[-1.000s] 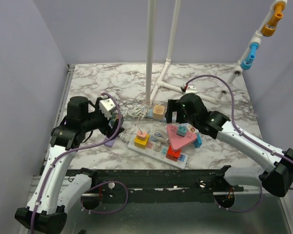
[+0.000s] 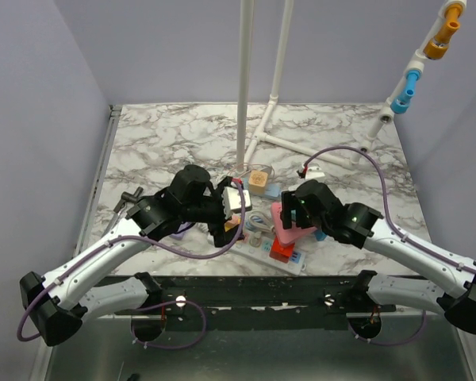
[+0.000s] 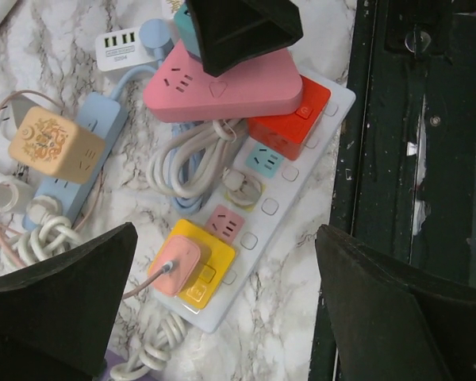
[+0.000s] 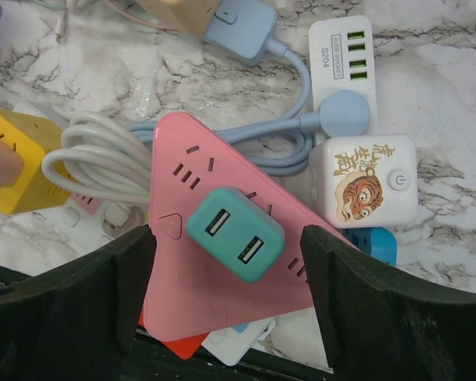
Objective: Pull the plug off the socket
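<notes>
My left gripper is open above a long white power strip (image 3: 262, 222); between its fingers below sit a yellow adapter (image 3: 205, 276) and a pink plug (image 3: 182, 254) with a thin cable. My right gripper, its fingers apart, hangs over a pink triangular socket block (image 4: 174, 302) with a small teal plug (image 4: 235, 230) on top, nothing visibly gripped. A red adapter (image 3: 288, 119) sits under the pink block on the strip.
A tan cube (image 3: 55, 144) on a blue strip, a white USB socket (image 4: 339, 55), a tiger-print cube (image 4: 363, 178) and coiled cables crowd the area. White pipes (image 2: 243, 87) stand at the back.
My left arm has swung right from the left side to over the yellow adapter. My right gripper has moved forward and down, over the pink block and teal plug.
</notes>
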